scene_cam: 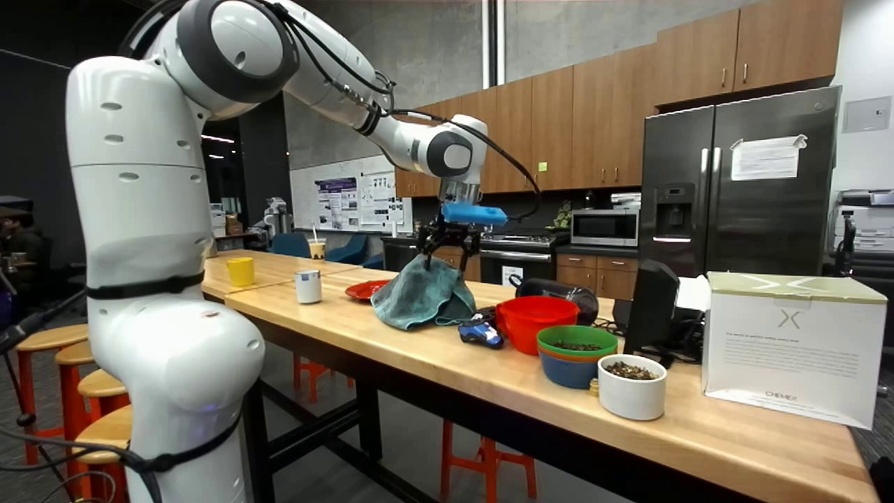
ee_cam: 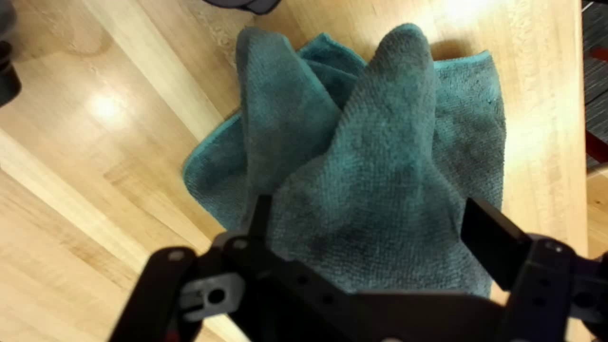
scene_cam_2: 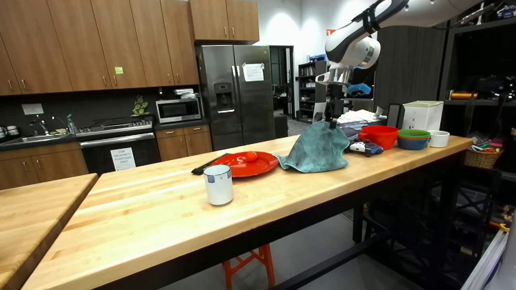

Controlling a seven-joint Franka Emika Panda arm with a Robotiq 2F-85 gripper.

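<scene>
A teal cloth (scene_cam: 424,293) stands draped in a peaked heap on the wooden table; whatever may lie beneath it is hidden. My gripper (scene_cam: 445,261) points down at the top of the heap, its fingers wide apart. In the wrist view the cloth (ee_cam: 365,188) spreads between and beyond the two black fingers, with neither finger closed on it. From the second exterior view, the gripper (scene_cam_2: 333,125) overlaps the cloth's upper right side (scene_cam_2: 317,147); whether a fingertip touches it I cannot tell.
A red plate (scene_cam_2: 261,166) with a red tomato-like item (scene_cam_2: 251,156) lies beside the cloth, a white cup (scene_cam_2: 218,186) nearby. Across from them are a blue game controller (scene_cam: 481,332), a red bowl (scene_cam: 536,323), stacked bowls (scene_cam: 576,360) and a white bowl (scene_cam: 630,401). Table space beyond the cup is clear.
</scene>
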